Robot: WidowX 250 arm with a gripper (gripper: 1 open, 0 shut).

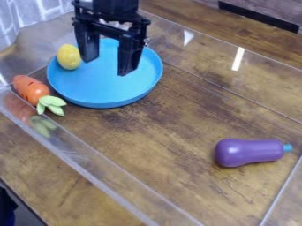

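Note:
My black gripper [109,51] hangs open over the blue plate [106,88], its two fingers spread apart with nothing visible between them. A yellow lemon-like toy [69,56] sits at the plate's left side, just left of the left finger. An orange toy carrot [31,90] with green leaves lies to the lower left of the plate. A purple toy eggplant [245,152] lies on the wooden surface at the right.
Clear plastic walls line the left and front of the wooden work surface [177,177]. The middle and upper right of the surface are free.

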